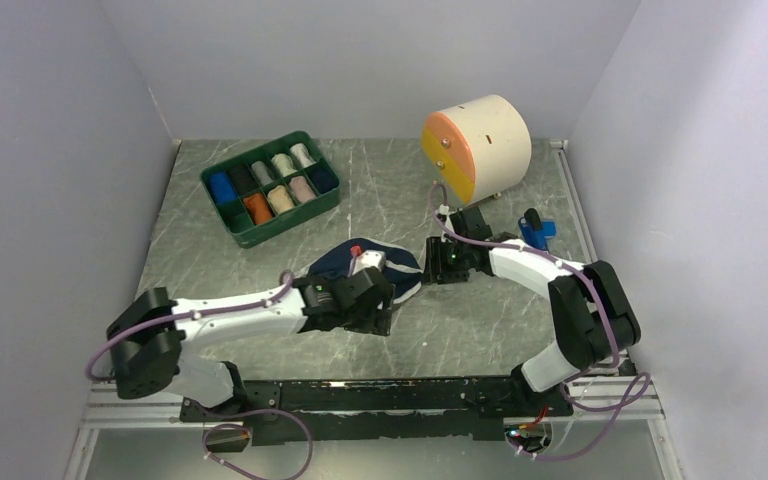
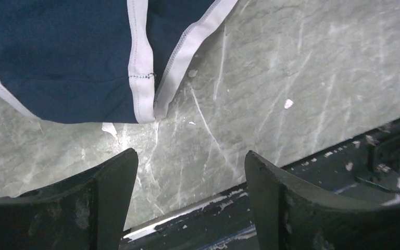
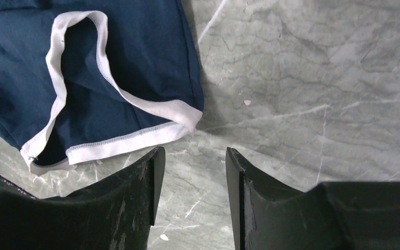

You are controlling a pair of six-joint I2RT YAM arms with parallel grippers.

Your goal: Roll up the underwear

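Dark blue underwear (image 1: 335, 257) with white trim lies spread and a little crumpled on the marble-look table, partly hidden under my left arm in the top view. My left gripper is open, its fingers apart just short of a trimmed corner of the underwear (image 2: 78, 62). Bare table shows between those fingers. At the garment's right side, my right gripper stands open, with a white-trimmed corner of the underwear (image 3: 135, 67) just beyond its fingertips. Neither gripper touches the cloth as far as the wrist views show.
A green divided box (image 1: 248, 238) holding several rolled cloths stands at the back left. A white drum-shaped container (image 1: 500, 145) with an orange and yellow front is at the back right. Blue items (image 1: 537, 232) lie near the right edge. The table's front middle is free.
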